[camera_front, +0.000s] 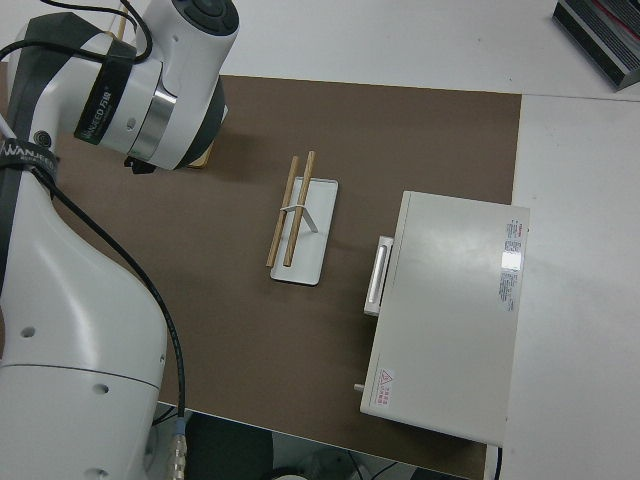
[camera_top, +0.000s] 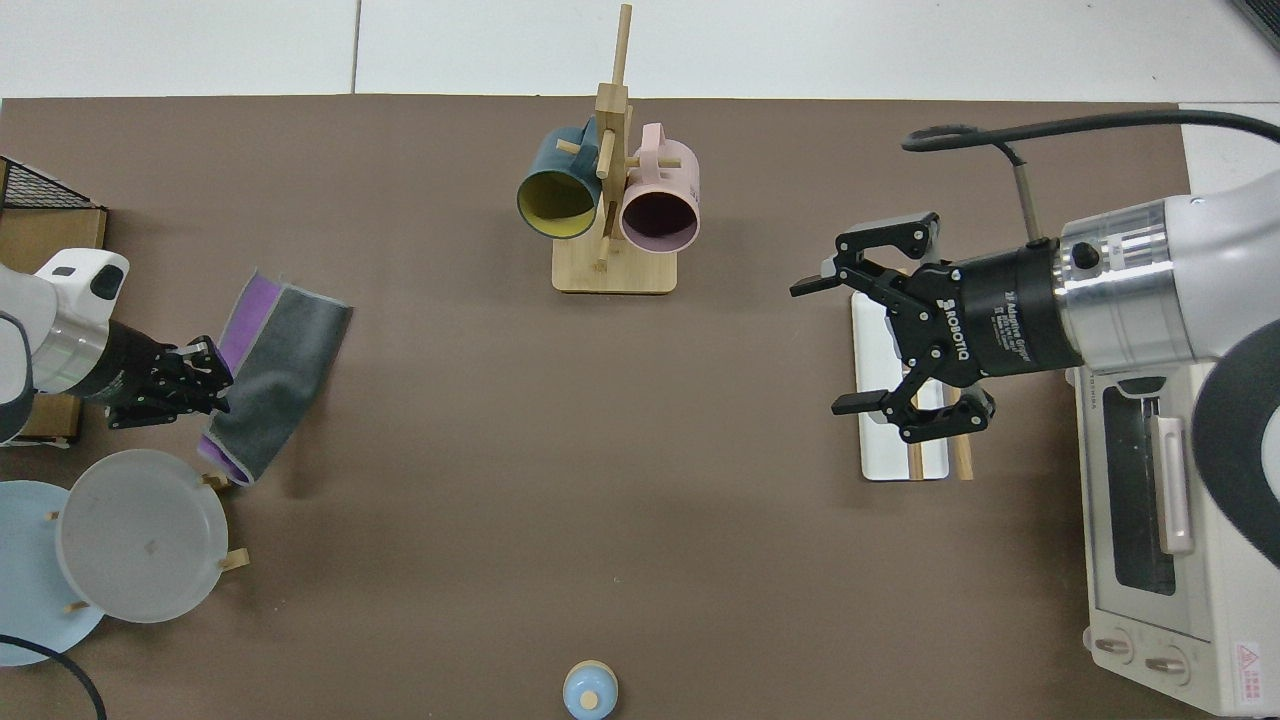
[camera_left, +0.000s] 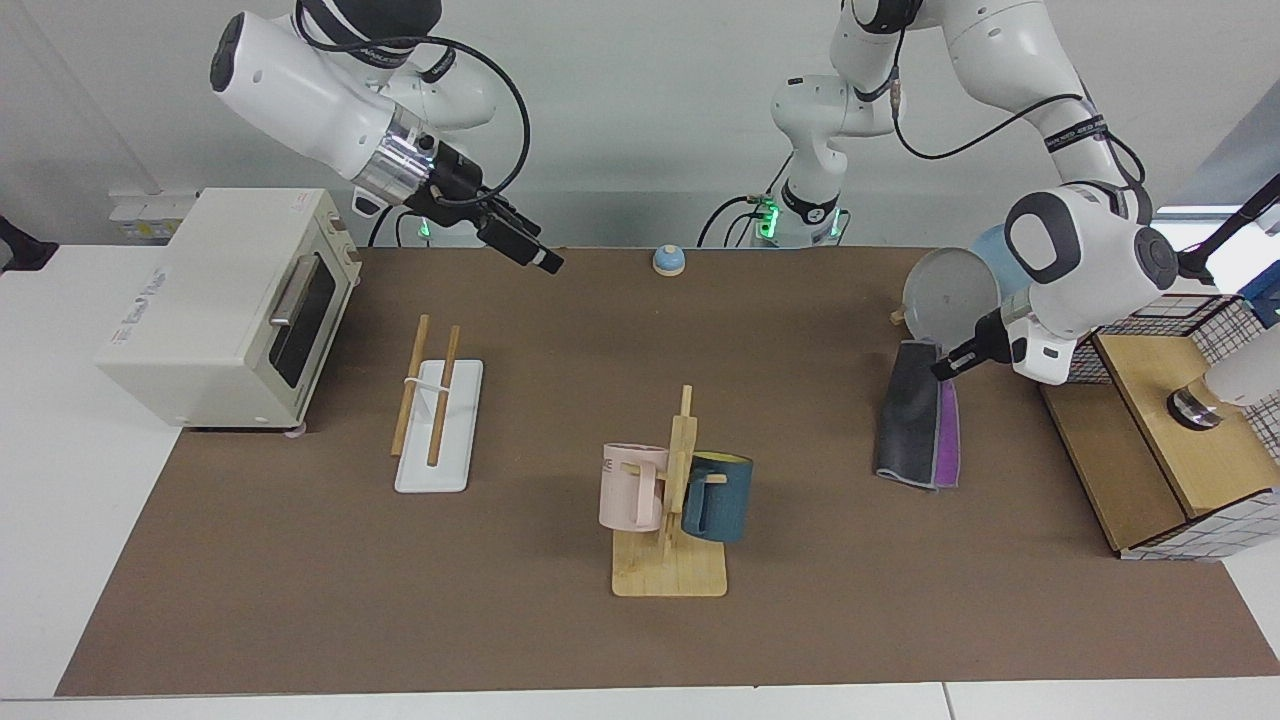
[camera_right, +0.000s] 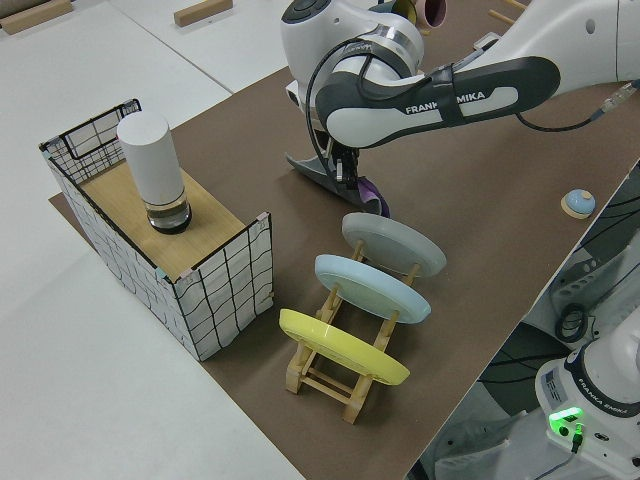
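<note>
A grey cloth with a purple stripe lies on the brown mat at the left, also seen in the left view. One gripper is down at the cloth's edge; whether it holds the cloth or how its fingers stand is hard to tell. The other gripper hangs at the right above the white tray, its two fingers wide apart with nothing between them.
A wooden mug tree holds a teal and a pink mug. A plate rack with plates, a wire basket, a toaster oven and a small blue object surround the clear middle.
</note>
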